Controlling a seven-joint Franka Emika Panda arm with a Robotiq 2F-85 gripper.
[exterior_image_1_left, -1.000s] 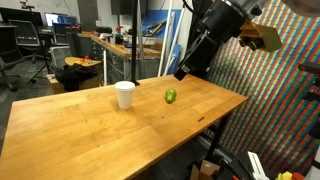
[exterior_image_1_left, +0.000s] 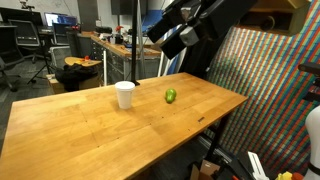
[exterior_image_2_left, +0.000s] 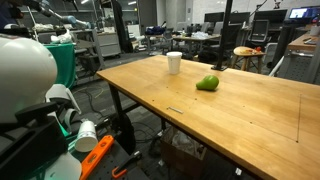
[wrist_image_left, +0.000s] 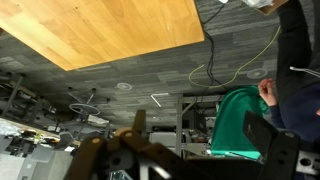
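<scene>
On the wooden table stand a white cup (exterior_image_1_left: 125, 94) and, to its right, a green object (exterior_image_1_left: 170, 96), rounded like a pear or pepper. In exterior view 2 the same cup (exterior_image_2_left: 175, 63) is upright at the far side, with the green object (exterior_image_2_left: 208, 83) lying nearer. My gripper shows along the bottom of the wrist view, its dark fingers wide apart and nothing visible between them. Below it are the floor and a table corner; neither the cup nor the green object appears in that view.
The wooden table (exterior_image_1_left: 60, 135) has broad bare areas around both objects. Beyond its edge in the wrist view lie grey floor (wrist_image_left: 130, 85), a loose cable, and a seated person with green cloth (wrist_image_left: 238, 125). A cardboard box (exterior_image_2_left: 182, 155) sits below the table.
The arm has moved up and toward the upper left in exterior view 1, looming larger near the camera. Cup and green object have stayed in place.
</scene>
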